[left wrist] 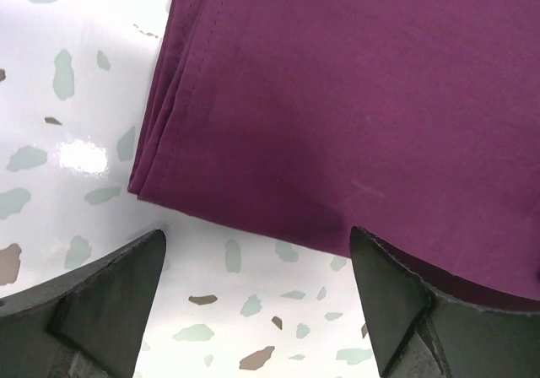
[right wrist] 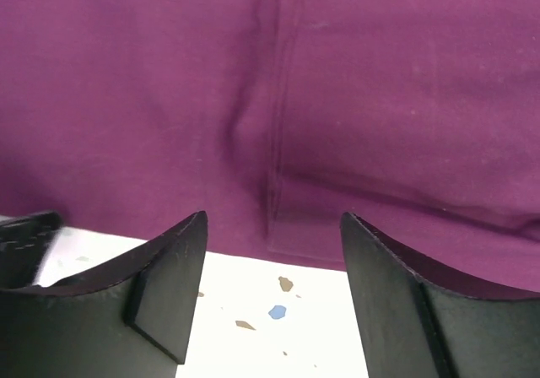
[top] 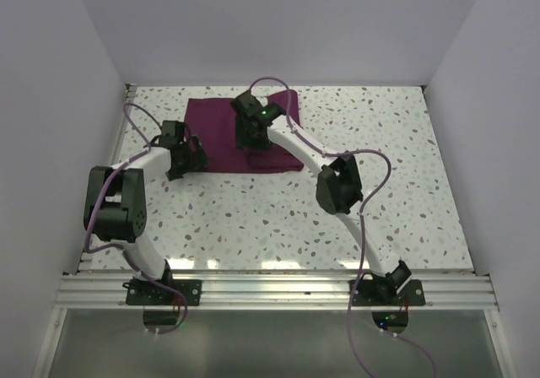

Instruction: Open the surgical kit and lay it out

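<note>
The surgical kit is a maroon cloth wrap [top: 221, 133], lying partly unfolded at the table's back left. My left gripper stands open at its front-left corner, fingers apart, and stacked cloth layers [left wrist: 162, 133] show along the left edge. Over the wrap's middle front, my right gripper has its fingers apart too. A vertical folded edge of an upper layer [right wrist: 283, 83] passes between and beyond those fingertips, with no cloth visibly pinched. What lies inside the wrap is hidden.
The speckled white table [top: 380, 125] is clear to the right and in front of the wrap. Part of the dark left gripper shows at the left edge of the right wrist view, so the two grippers are fairly close.
</note>
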